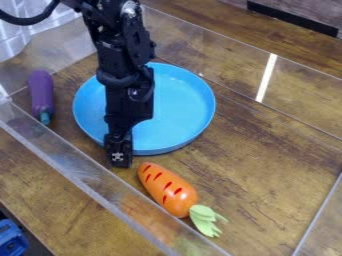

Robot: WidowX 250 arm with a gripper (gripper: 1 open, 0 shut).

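My black gripper reaches down over the near left part of a blue bowl, its fingertips low by the rim. Whether it is open or shut is hard to make out. An orange toy carrot with pale green leaves lies to the right of the fingertips, toward the front. A purple toy eggplant lies left of the bowl.
Clear walls surround the wooden surface; one runs diagonally across the lower left. A blue object sits outside it at the lower left corner. The right side of the surface is clear.
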